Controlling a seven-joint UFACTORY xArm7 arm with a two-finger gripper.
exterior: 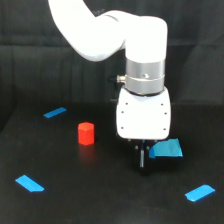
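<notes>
A white arm reaches down from the top of the camera view, and its gripper [143, 162] points at the dark table right of centre. The fingers are dark and small against the table, so whether they are open or shut does not show. Close behind and to the right of the fingers is a light blue object [168, 148], its left part partly covered by the gripper. Whether they touch cannot be told. Well to the left, a red block [86, 133] stands on the table, clear of the gripper.
Flat blue marks lie on the black table: one at the far left [55, 112], one at the near left [29, 184] and one at the near right [200, 192]. Between the near marks the table [110, 190] is bare. Dark cloth hangs behind.
</notes>
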